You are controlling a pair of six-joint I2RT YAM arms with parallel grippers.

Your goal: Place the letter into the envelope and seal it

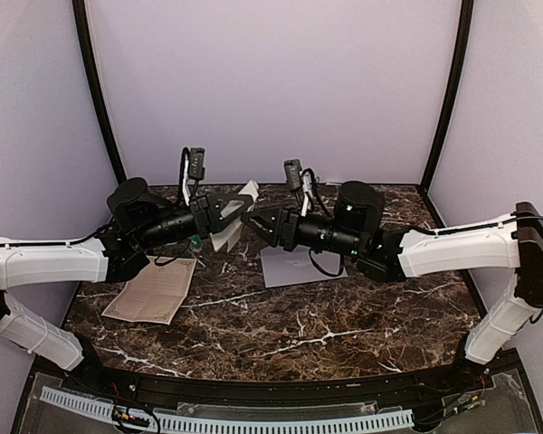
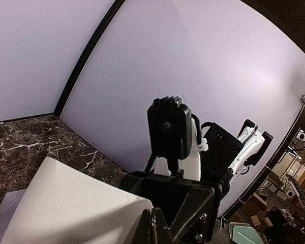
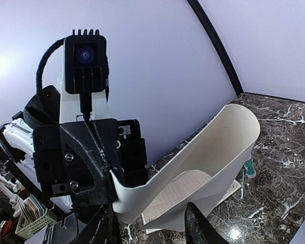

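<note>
A curled white paper strip point(image 1: 226, 233) hangs above the table between the two grippers. My left gripper is shut on one end of it, and the strip loops away in the right wrist view. Close beside it, my right gripper stands open; the strip's lower part point(image 3: 180, 217) lies above and partly between its fingers, with no grip on it. The letter point(image 1: 154, 289), a creased printed sheet, lies flat at the left of the table. A pale lavender envelope point(image 1: 299, 268) rests in the middle, partly hidden under the right arm.
A small green-labelled bottle point(image 3: 249, 166) stands behind the letter, mostly hidden by the left arm in the top view. The dark marble table point(image 1: 335, 334) is bare at the front and right. Pale walls close off the back and sides.
</note>
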